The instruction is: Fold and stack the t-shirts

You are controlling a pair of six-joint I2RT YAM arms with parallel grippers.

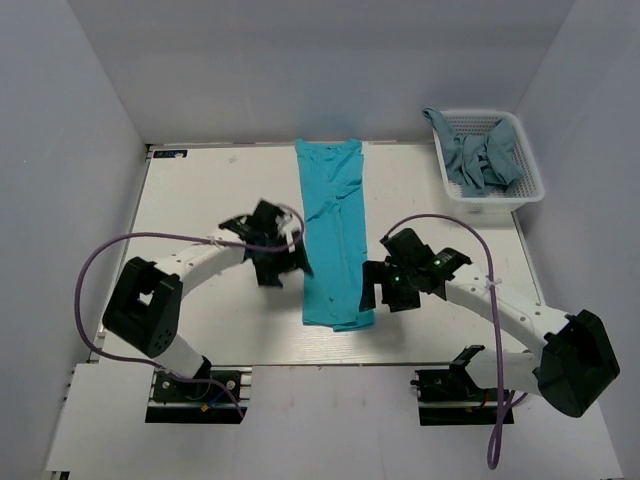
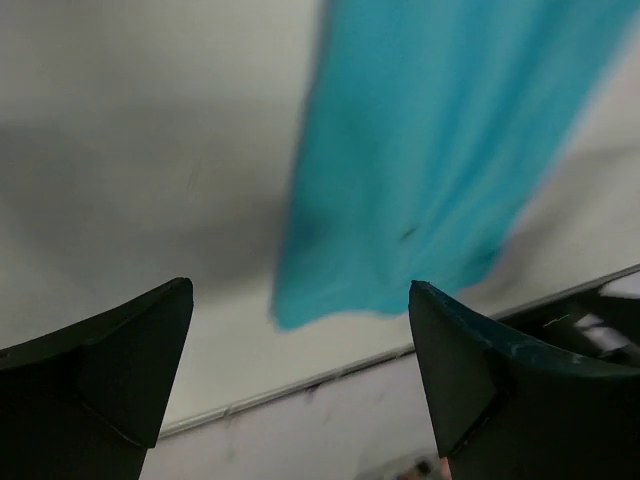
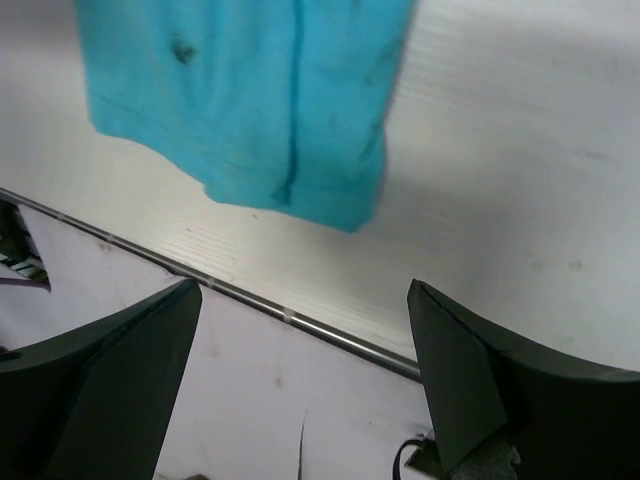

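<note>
A teal t-shirt (image 1: 333, 240) lies folded into a long narrow strip down the middle of the white table, from the back edge to near the front. My left gripper (image 1: 292, 268), blurred, is over the table just left of the strip; its fingers are wide apart and empty. To the right of the strip's front end is my right gripper (image 1: 384, 302), open with nothing between its fingers. The right wrist view shows the shirt's front end (image 3: 290, 170) flat, with a lengthwise fold line. The same end appears blurred in the left wrist view as teal cloth (image 2: 370, 240).
A white basket (image 1: 530, 165) at the back right holds crumpled grey-teal cloth (image 1: 482, 158). Table space (image 1: 200, 185) is bare on the left, and the right side is mostly clear. The table's front edge is close to the shirt's end.
</note>
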